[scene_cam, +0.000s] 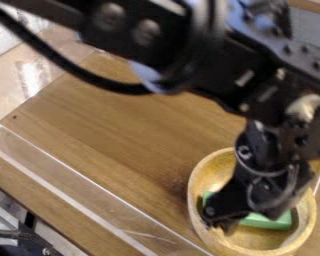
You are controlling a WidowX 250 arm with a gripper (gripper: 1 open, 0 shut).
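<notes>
A round wooden bowl (294, 236) sits at the lower right of the camera view with a green block (264, 220) in it. My black gripper (230, 210) reaches down into the bowl over the block and covers much of it. The gripper is open; whether its fingertips touch the block is hard to tell.
Bare wooden table (96, 140) fills the middle and left. A clear strip (83, 190) runs along the near left edge. The arm covers the top and right of the view.
</notes>
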